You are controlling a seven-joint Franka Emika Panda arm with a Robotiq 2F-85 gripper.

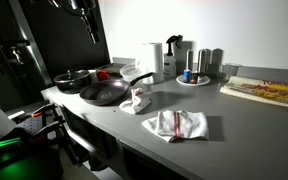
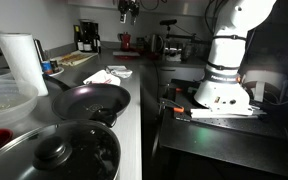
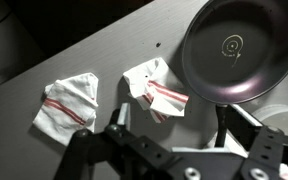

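Note:
My gripper hangs high above the counter's left end, over the pan area, its fingers open. In the wrist view, nothing shows between the gripper's spread fingers; the counter lies well below. A crumpled white cloth with red stripes rests beside the dark frying pan. Farther along the counter, a second striped cloth is spread flatter; exterior view 1 shows this folded cloth near the front edge. The pan stands left of the crumpled cloth.
A lidded black pot sits near the pan. Toward the wall are a paper roll, a clear bowl and several bottles. A tray of packed items occupies the far right. Bare counter extends right of the flatter cloth.

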